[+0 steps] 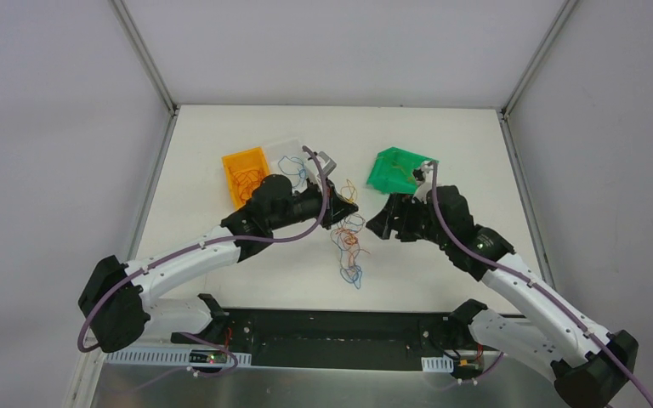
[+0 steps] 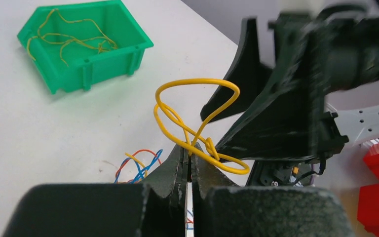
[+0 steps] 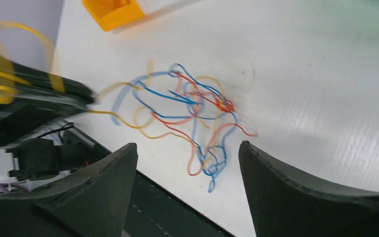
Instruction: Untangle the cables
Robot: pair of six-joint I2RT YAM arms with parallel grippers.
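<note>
In the left wrist view, my left gripper is shut on a yellow cable (image 2: 197, 136), whose loops stick up above the fingertips. A tangle of blue, red and yellow cables (image 3: 195, 116) hangs from it and trails over the white table in the right wrist view. My right gripper stands open, nothing between its fingers. Seen from the top, the left gripper (image 1: 340, 212) is over the upper part of the tangle (image 1: 350, 242), and the right gripper (image 1: 378, 225) is just to its right, apart from the cable.
A green bin with yellow cables stands at the back right. An orange bin (image 1: 245, 174) holding orange-red cables and a clear bin (image 1: 285, 153) with blue cable are at the back left. The front right of the table is bare.
</note>
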